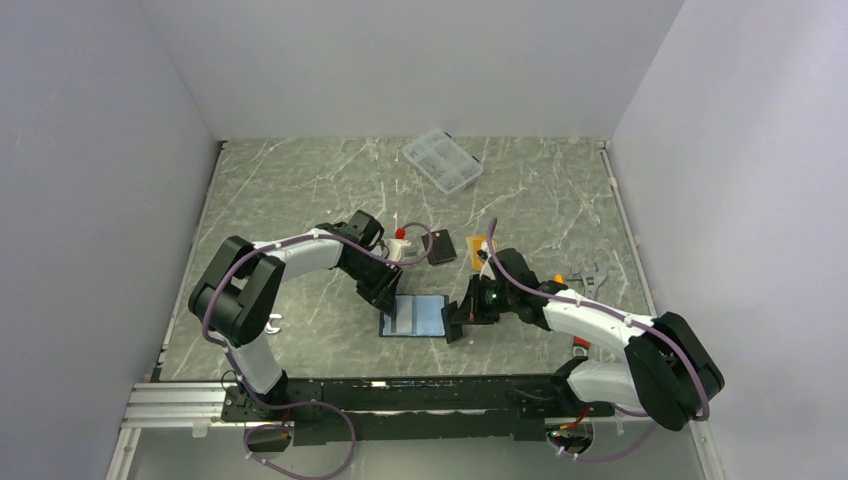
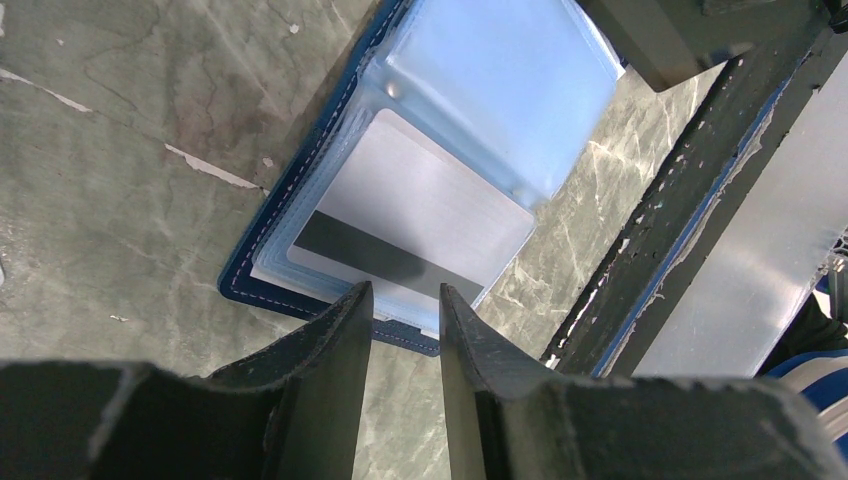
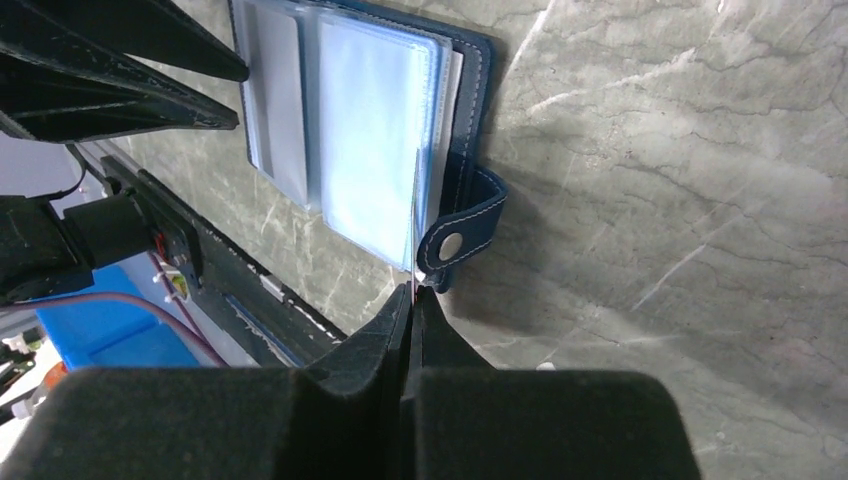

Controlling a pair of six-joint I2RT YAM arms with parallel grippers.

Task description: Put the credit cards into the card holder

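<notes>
The dark blue card holder (image 1: 412, 334) lies unfolded with its clear sleeves (image 2: 500, 80) facing up. A white card (image 2: 420, 190) with a dark stripe sits inside one sleeve. My left gripper is at that sleeve's end, its fingertips part open with a gap between them. At the holder's other side, a dark card (image 1: 453, 322) is gripped by my right gripper. The right wrist view shows this card edge-on, as a thin line beside the sleeve edge; whether it has entered the sleeve cannot be told.
The holder's strap (image 3: 465, 225) with its snap sticks out near the right fingertips. A dark box (image 1: 438, 247) and a yellow item (image 1: 478, 250) lie behind; a clear organizer (image 1: 443, 160) stands farther back. Table in front is free.
</notes>
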